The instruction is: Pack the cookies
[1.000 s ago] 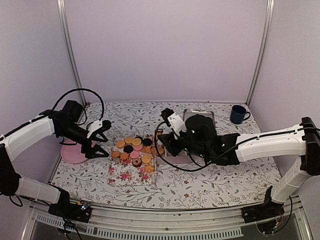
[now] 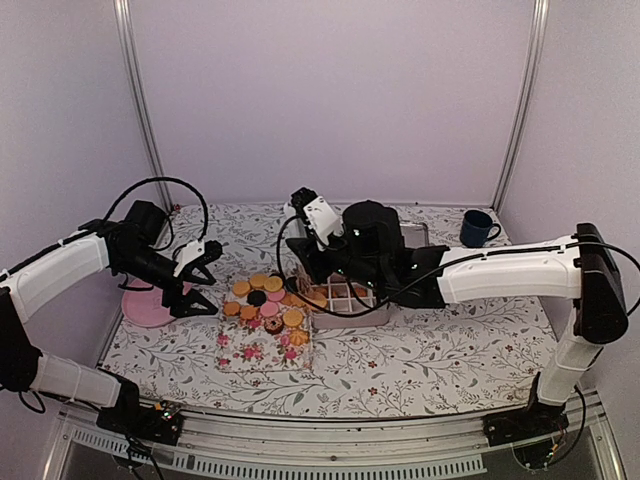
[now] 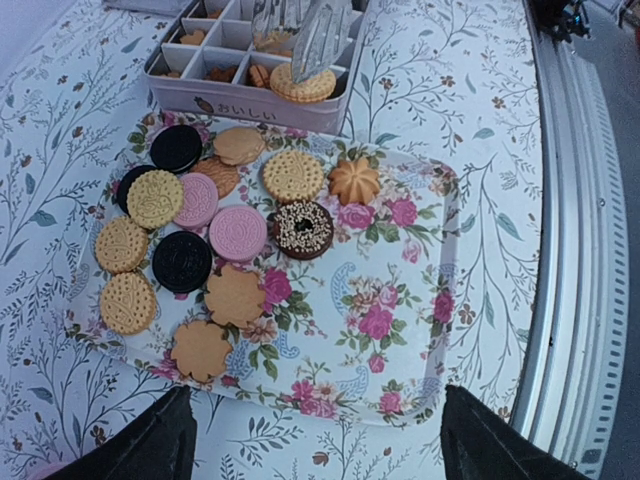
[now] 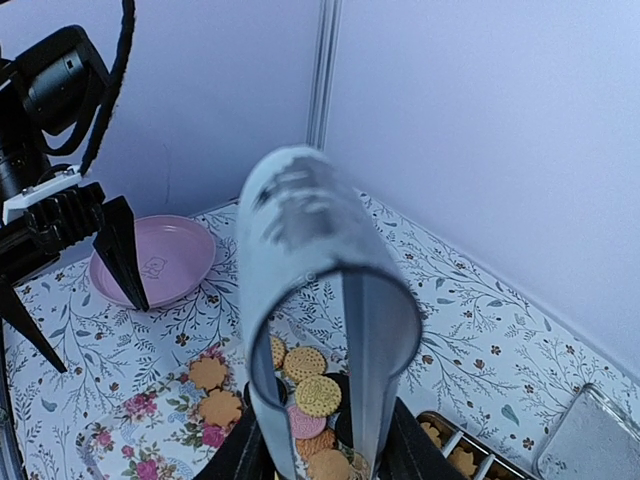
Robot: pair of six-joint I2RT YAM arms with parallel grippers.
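Note:
The lilac compartment box (image 3: 320,116) stands to the right of the flowered tray (image 3: 405,330). Spread over the tray are round tan cookies (image 3: 293,177), black ones (image 3: 182,262), pink ones (image 3: 238,233) and a sprinkled chocolate ring (image 3: 303,230). A tan cookie (image 3: 303,86) rests high at the box's front corner compartment. Clear tongs (image 4: 310,205) sit between the fingers of my right gripper; their tips (image 3: 310,50) hang over the box, and whether they touch that cookie is unclear. My left gripper is open and empty, left of the tray.
A pink plate (image 4: 165,255) lies behind the left arm. The blue mug (image 2: 478,229) stands at the back right, and a clear lid (image 4: 595,440) lies behind the box. The table's front right is free.
My right gripper and the tongs have moved left and a little up, toward the tray's side of the box. The left arm stays where it was.

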